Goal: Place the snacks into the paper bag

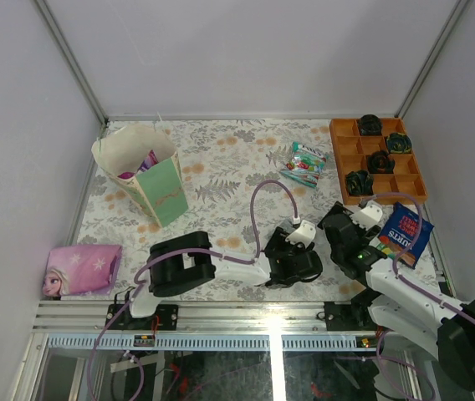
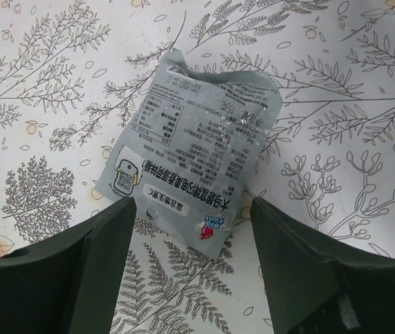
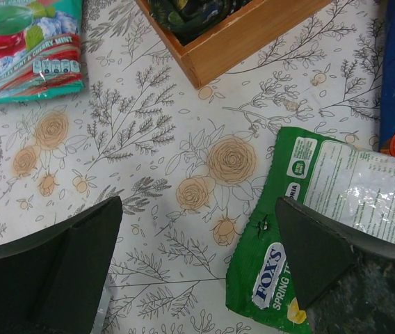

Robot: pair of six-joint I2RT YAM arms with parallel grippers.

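Note:
A grey snack packet [image 2: 190, 139] lies flat on the cloth, just beyond the spread fingers of my left gripper. My right gripper is open above the cloth; a green Fox's packet [image 3: 281, 257] lies partly behind its right finger. To the right of that is a dark blue packet [image 1: 405, 230]. A teal and red candy packet [image 1: 305, 164] rests near the wooden box. The paper bag [image 1: 166, 190] stands upright at the left, its top open, something purple showing inside. From above, the arms hide the grey packet.
A wooden compartment box [image 1: 348, 154] holding several dark coiled items stands at the back right. A pink printed pouch [image 1: 87, 270] lies at the front left. Between the bag and the candy packet the cloth is clear.

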